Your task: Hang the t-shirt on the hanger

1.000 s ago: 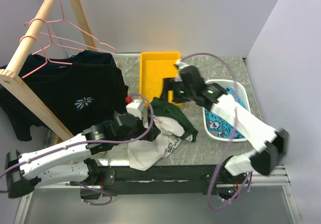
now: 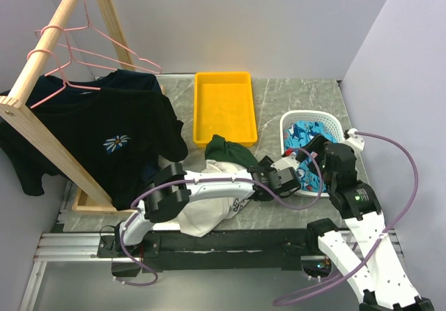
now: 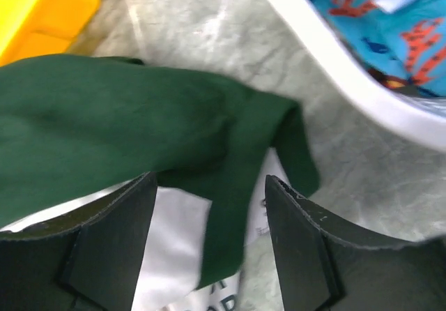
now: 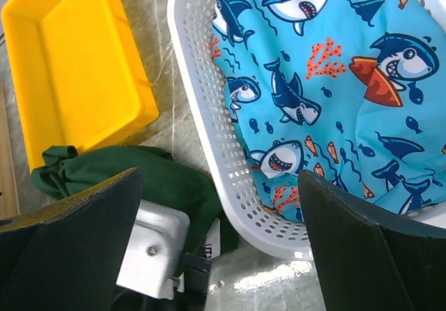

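A green and white garment (image 3: 125,126) lies crumpled on the counter, partly under my left arm. My left gripper is over its right end, fingers apart with the cloth, bare counter, the tray's corner and the basket's edge visible beyond them. In the white basket (image 4: 226,164) there is blue shark-print cloth (image 4: 300,102). Over that basket stands my right gripper (image 2: 311,159), its fingers wide and empty. Pink hangers (image 2: 115,39) hang from the wooden rail at left; a black t-shirt with a flower print (image 2: 132,126) is below them.
A yellow tray (image 2: 223,105), empty, sits at the back of the counter. The wooden rack (image 2: 63,157) stands at the left edge. Bare counter shows between tray and basket. My left gripper is close to the basket's left side.
My left arm has swung right, from the garment's left side towards the basket. The right arm has moved from near the yellow tray to above the basket. The garment stays on the counter.
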